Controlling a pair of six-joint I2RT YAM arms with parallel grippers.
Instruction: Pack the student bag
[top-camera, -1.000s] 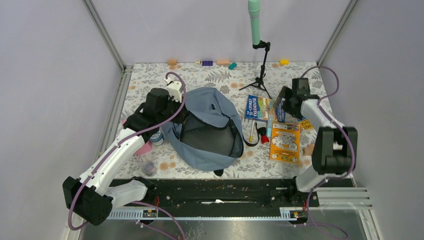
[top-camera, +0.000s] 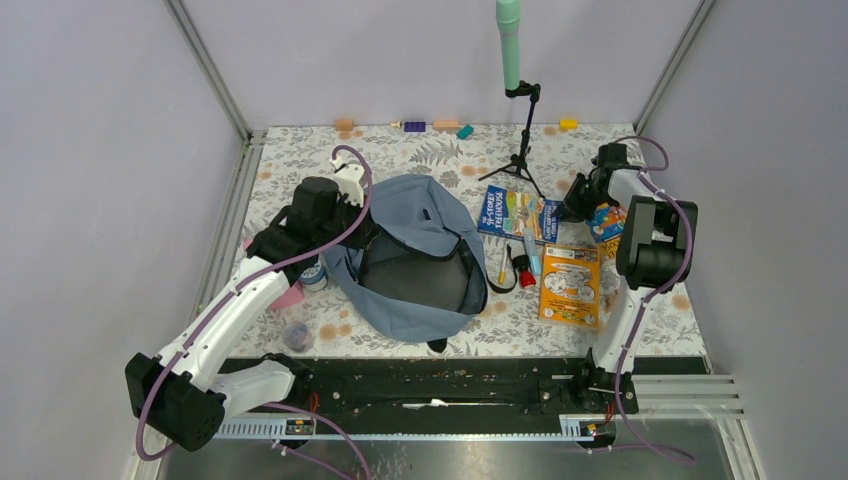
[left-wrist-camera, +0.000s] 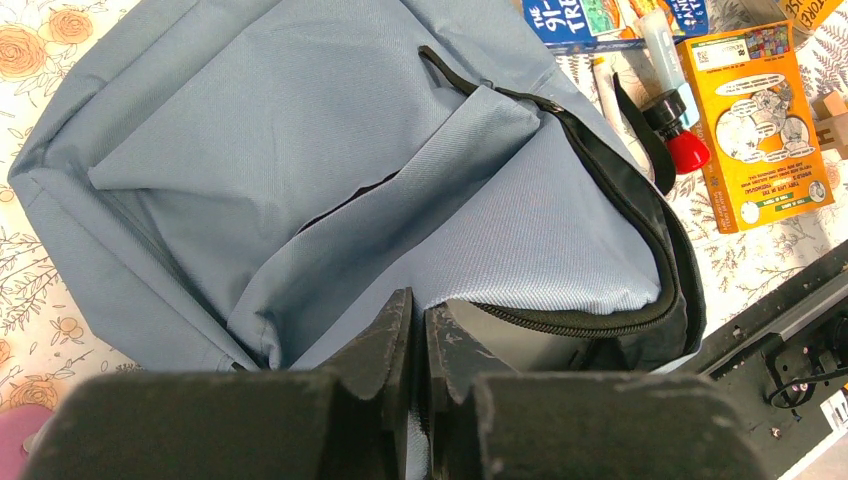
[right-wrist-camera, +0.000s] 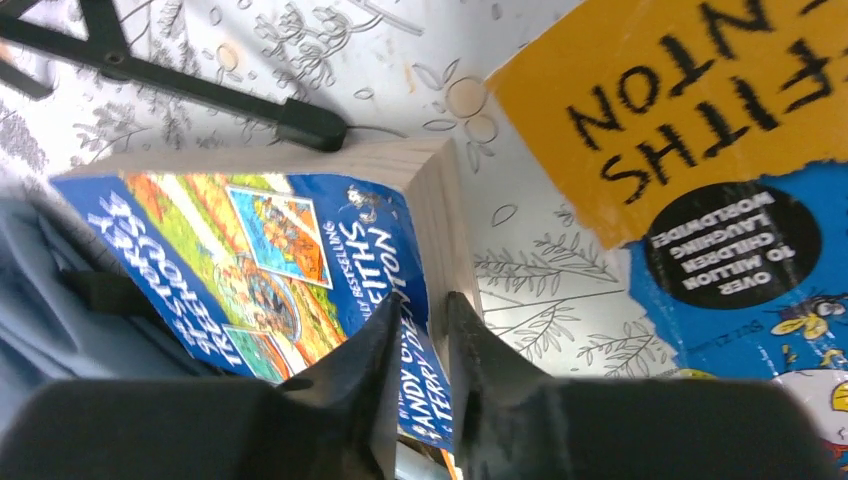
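Note:
The open blue bag (top-camera: 410, 310) lies mid-table. My left gripper is shut on its fabric at the left rim. My right gripper is at the right edge of the blue treehouse book (top-camera: 518, 212) (right-wrist-camera: 270, 270), fingers close round its end; whether they grip it is unclear. Another blue-and-orange book (right-wrist-camera: 720, 270) lies to its right. An orange book (top-camera: 568, 285), a pen (top-camera: 503, 263), a light-blue item (top-camera: 531, 250) and a red-black object (top-camera: 526, 278) lie right of the bag.
A black tripod (top-camera: 520, 160) stands behind the books. Small blocks line the back edge. A pink item and containers sit left of the bag.
The right gripper has moved back and settled at the treehouse book's end; that book has shifted slightly left. The left arm has not moved.

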